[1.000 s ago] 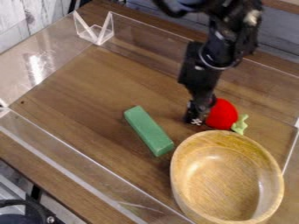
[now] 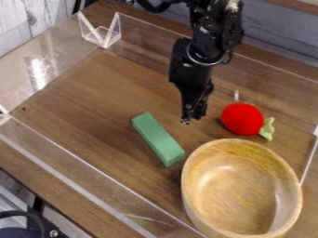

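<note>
My black gripper [image 2: 189, 112] hangs over the middle of the wooden tray, shut, with nothing visible between its fingers. Just right of it lies a red object [image 2: 243, 119] with a pale green part on its right side, like a toy vegetable or fruit. A green block [image 2: 158, 138] lies below and left of the gripper. A large yellow bowl [image 2: 243, 216] fills the lower right, below the red object.
The tray floor [image 2: 81, 107] is bare on the left. Clear holders [image 2: 102, 33] stand at the back-left edge. The tray's walls bound the area at the back and front left.
My gripper has moved left, away from over the red object, which now shows fully. The green block and bowl have stayed in place.
</note>
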